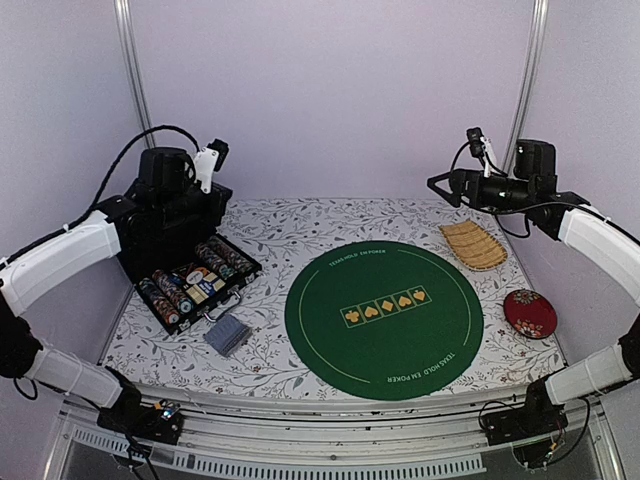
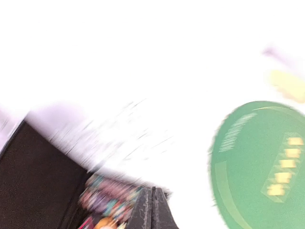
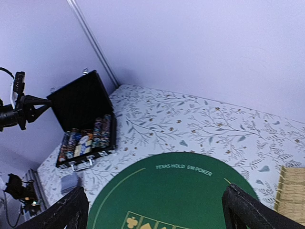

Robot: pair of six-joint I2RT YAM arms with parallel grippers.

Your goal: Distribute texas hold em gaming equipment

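The open black case [image 1: 173, 328] holds rows of poker chips [image 1: 168, 291] and small plaques and discs. An orange disc [image 2: 106, 223] lies among them in the left wrist view, blurred; I cannot pick out the dealer button. My left gripper is shut, fingers together, nothing between them, raised above the case. A grey card deck [image 1: 228, 335] rests on the table in front of the case. The green poker mat [image 1: 400, 345] lies bare in the middle. My right gripper stands wide open and empty, up at the right of the table.
A woven tan tray [image 1: 473, 245] sits at the back right, with a red patterned round item [image 1: 530, 314] in front of it. The case's raised lid [image 3: 82, 100] stands at its back.
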